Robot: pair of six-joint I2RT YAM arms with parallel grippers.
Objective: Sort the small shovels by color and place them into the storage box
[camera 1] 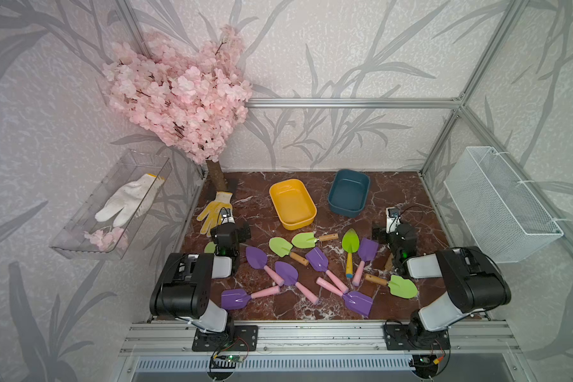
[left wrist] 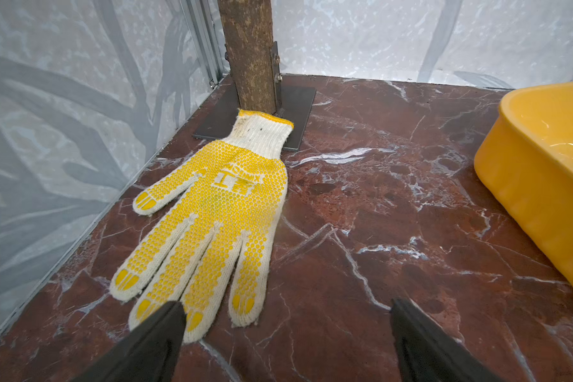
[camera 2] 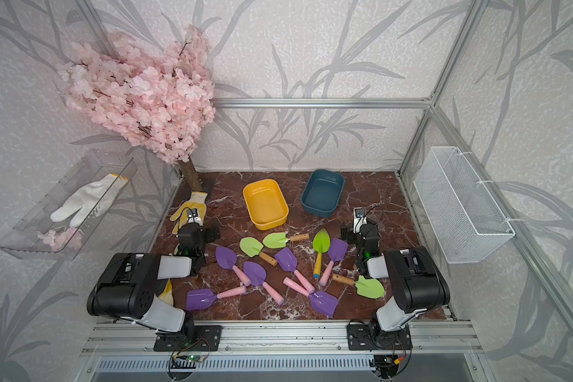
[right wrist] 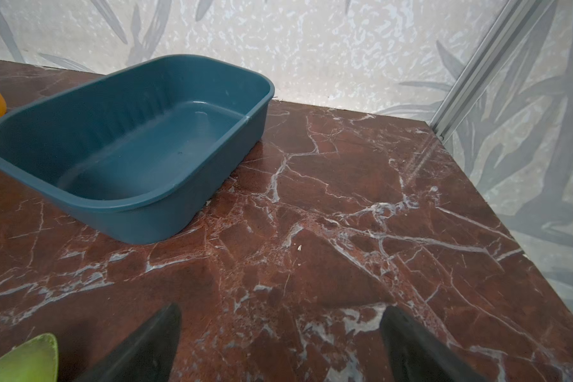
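Note:
Several small shovels lie loose across the front half of the marbled table. Purple ones with pink handles, such as the purple shovel (camera 1: 236, 298), mix with green ones, such as the wooden-handled green shovel (camera 1: 402, 287) and the yellow-handled green shovel (camera 1: 350, 242). Behind them stand a yellow box (camera 1: 293, 203) and a dark blue box (camera 1: 349, 192), both empty. My left gripper is open, its fingers wide apart with bare table between them, near a glove. On the other side my right gripper is open and empty too, in front of the blue box.
A yellow-and-white glove (left wrist: 235, 184) lies by the foot of the blossom tree (camera 1: 216, 175) at the back left. A clear bin (camera 1: 117, 210) and a white wire basket (camera 1: 503, 203) hang on the side walls. Bare table lies right of the blue box.

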